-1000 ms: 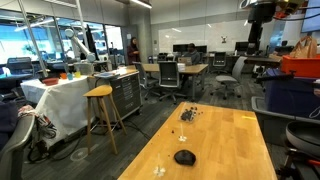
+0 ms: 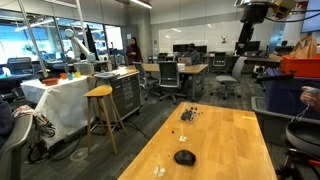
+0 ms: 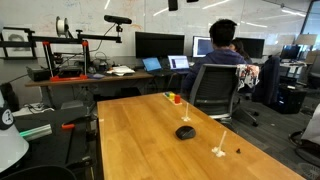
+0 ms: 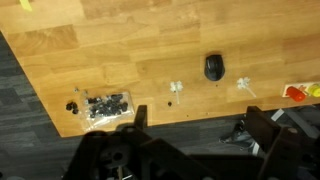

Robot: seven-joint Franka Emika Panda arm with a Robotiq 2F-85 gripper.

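My gripper hangs high above the wooden table, its dark fingers (image 4: 139,118) spread wide with nothing between them. In exterior view 1 the gripper (image 2: 240,46) is up at the right. A black computer mouse (image 4: 214,67) lies on the table, ahead of the fingers in the wrist view; the same mouse (image 3: 185,132) shows in exterior view 2. Small white pieces (image 4: 177,88) lie on either side of it. A cluster of small dark and clear parts (image 4: 105,106) is near the table edge. None of these is touched.
Red and yellow items (image 4: 295,93) sit near one end of the table (image 2: 215,135), whose surface is otherwise mostly bare. A wooden stool (image 2: 100,95) stands apart on the floor. In exterior view 2, someone (image 3: 220,40) sits behind an office chair (image 3: 215,88) beside the table.
At the upper right of exterior view 1, the arm has shifted slightly to the left. Something pale now shows at the right edge. The things on the table look unmoved.
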